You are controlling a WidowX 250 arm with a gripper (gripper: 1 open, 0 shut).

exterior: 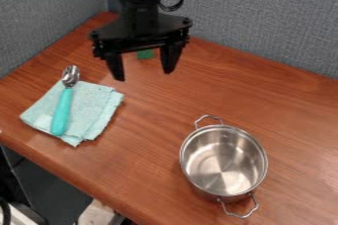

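My black gripper [142, 62] hangs open above the wooden table, nothing between its fingers, toward the back left. A small green object [144, 54] is partly visible behind it. At the left, a light blue-grey cloth [98, 109] lies folded, with a teal-handled utensil [62, 107] with a silver head on it. A steel pot [222, 162] with two handles stands empty at the lower right.
Grey padded walls [251, 41] bound the table at the back and left. The middle and back right of the wooden table [278, 111] are clear. The table's front edge runs along the lower left.
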